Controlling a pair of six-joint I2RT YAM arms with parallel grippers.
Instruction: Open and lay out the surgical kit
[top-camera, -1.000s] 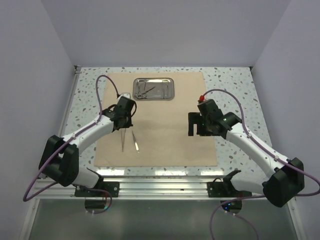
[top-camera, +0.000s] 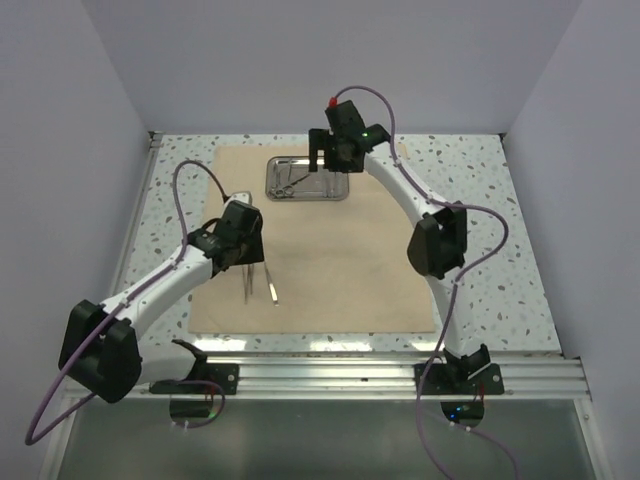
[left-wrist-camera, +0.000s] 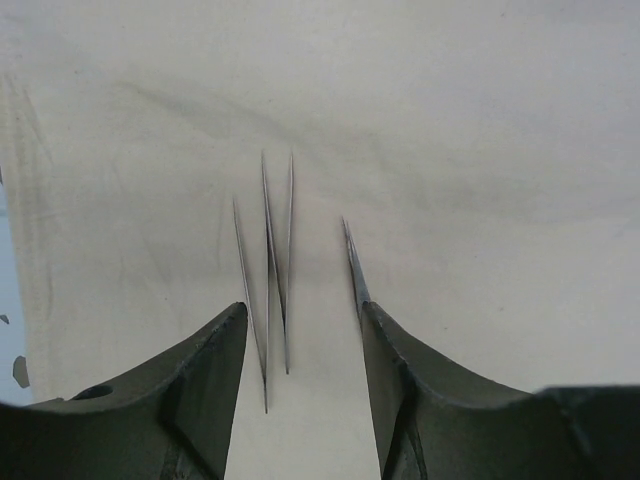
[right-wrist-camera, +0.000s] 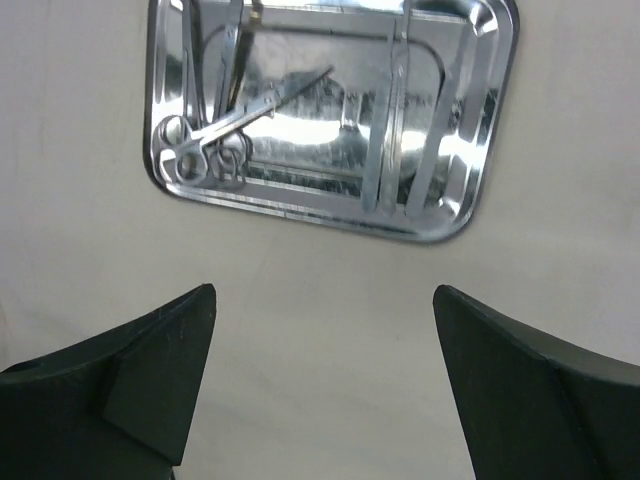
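A shiny metal tray (right-wrist-camera: 300, 215) lies at the back of the cloth. Inside it, at its left in the right wrist view, are scissors-like tools (right-wrist-camera: 210, 150); several straight handles (right-wrist-camera: 395, 130) lie at its right. My right gripper is open above the cloth just in front of the tray, nothing between its fingers. On the cloth at left, slim tweezers (left-wrist-camera: 268, 260) lie close together, with another pointed tool (left-wrist-camera: 354, 265) apart to their right. Above these my left gripper hangs open and empty; its right finger (left-wrist-camera: 385, 350) covers part of the pointed tool.
A beige cloth (top-camera: 350, 280) covers most of the speckled table (top-camera: 475, 180). Its middle and right side are bare. Grey walls (top-camera: 50, 200) stand at both sides and the back.
My right arm has swung from the right of the cloth back and left to the tray. The left gripper has shifted slightly toward the front. The tools lie unmoved.
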